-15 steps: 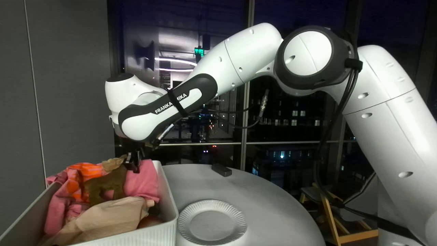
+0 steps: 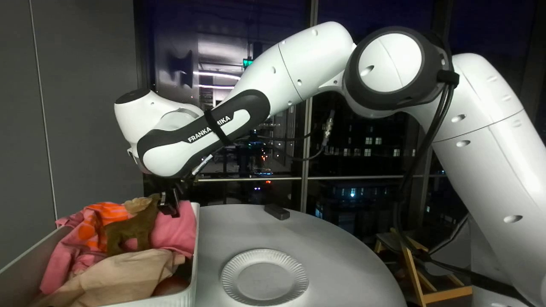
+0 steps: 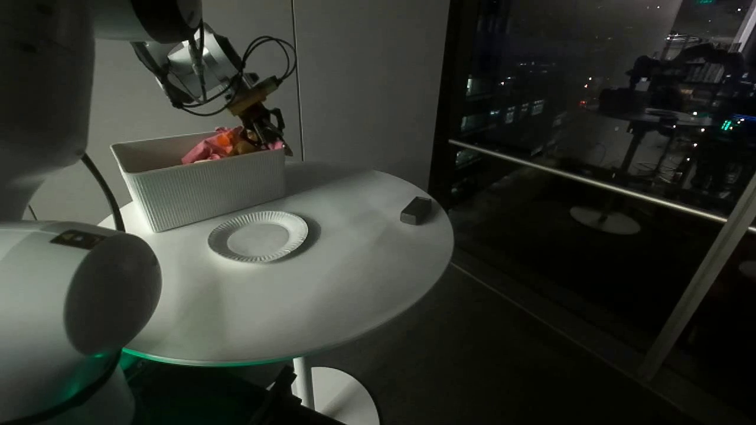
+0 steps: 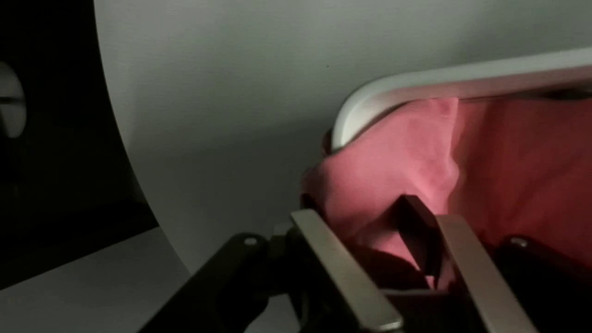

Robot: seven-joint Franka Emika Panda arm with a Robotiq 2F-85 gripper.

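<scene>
My gripper is at the end of a white ribbed bin (image 3: pixel 205 191), low over its contents. In the wrist view its fingers (image 4: pixel 347 272) stand apart, with pink cloth (image 4: pixel 388 166) showing in the gap. That cloth lies over the bin's end rim near the rounded corner. Whether the fingers touch cloth or wall is hidden. In exterior view 1 a brown plush animal (image 2: pixel 125 233) stands among the cloths just left of the gripper. Orange-patterned cloth (image 2: pixel 97 220) and beige cloth (image 2: pixel 115 273) fill the bin around it.
An empty white paper plate (image 2: pixel 264 276) lies on the round table (image 3: pixel 340 297) beside the bin. A dark block (image 3: pixel 416 210) rests near the table's edge. Bare tabletop stretches between block and plate.
The bin and its contents have shifted left in exterior view 1, opening a wider gap to the plate. My arm's wrist has moved left too, while the fingers have moved only slightly.
</scene>
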